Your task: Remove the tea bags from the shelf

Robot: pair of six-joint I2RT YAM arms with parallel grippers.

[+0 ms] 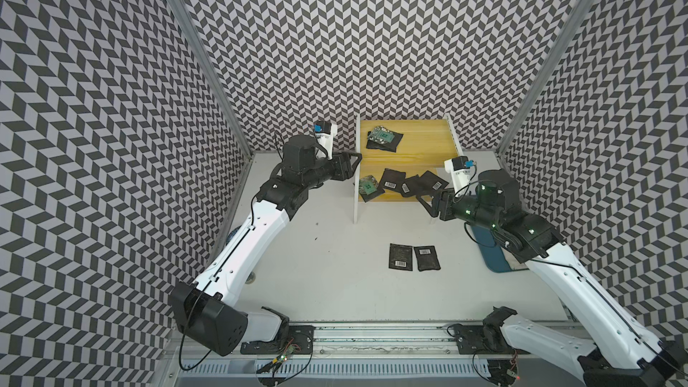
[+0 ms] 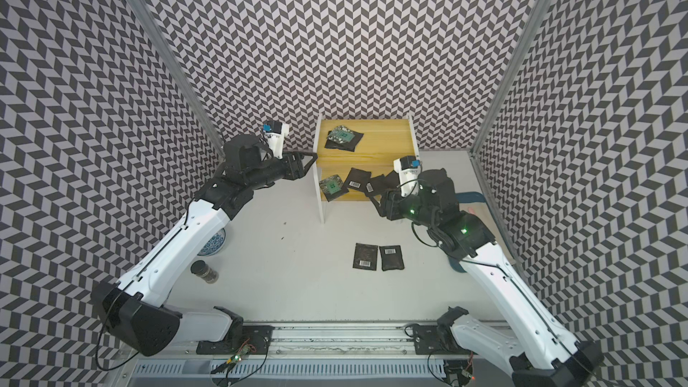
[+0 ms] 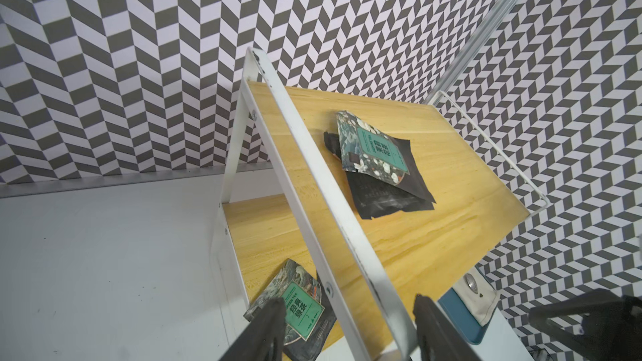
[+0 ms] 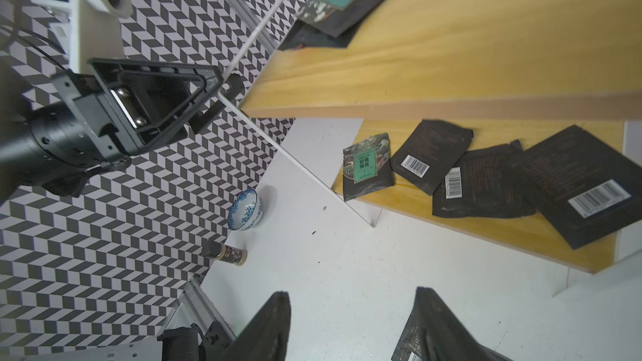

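Observation:
The two-tier wooden shelf (image 1: 423, 150) has white metal side frames. On its top board two tea bags (image 3: 378, 153) lie stacked, a green-labelled one over a black one. Several more lie on the lower board: a green-labelled bag (image 4: 364, 165) at the left, then black bags (image 4: 433, 153) with barcodes. Two black tea bags (image 1: 400, 257) rest on the table in front. My left gripper (image 1: 354, 163) is open beside the shelf's left frame, nothing held. My right gripper (image 1: 431, 205) is open at the lower tier's front right, its fingers empty in the right wrist view.
The left side frame (image 3: 334, 207) rises close in front of the left fingers. A blue tray (image 1: 488, 249) is at the right, partly behind the right arm. A bowl (image 2: 213, 242) and a jar (image 2: 204, 271) stand at the left. The front-left table has the jar on it.

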